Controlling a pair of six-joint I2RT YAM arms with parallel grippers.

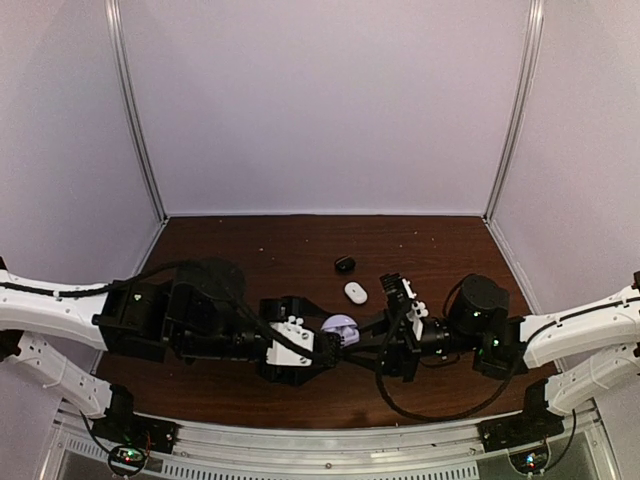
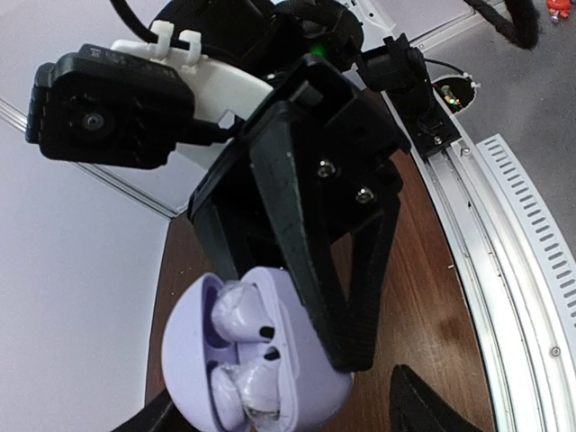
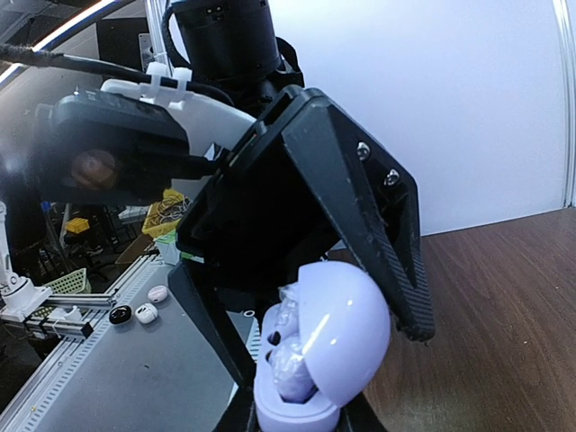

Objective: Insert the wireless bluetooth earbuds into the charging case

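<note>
The light purple charging case [image 1: 340, 328] is held up off the table between the two arms. My right gripper [image 1: 362, 342] is shut on it. In the right wrist view its lid [image 3: 346, 328] leans partly over the earbuds. Both white earbuds [image 2: 241, 310] sit in the case's two hollows in the left wrist view, looking glossy, as if wrapped in clear film. My left gripper [image 1: 326, 345] is open, one finger [image 3: 409, 288] beyond the lid and the other on the far side of the case. Whether either finger touches the case I cannot tell.
Behind the grippers, a white case [image 1: 355, 292] and a black case [image 1: 345, 264] lie on the brown table [image 1: 240, 240]. The back of the table is otherwise clear. Both arms crowd the front middle.
</note>
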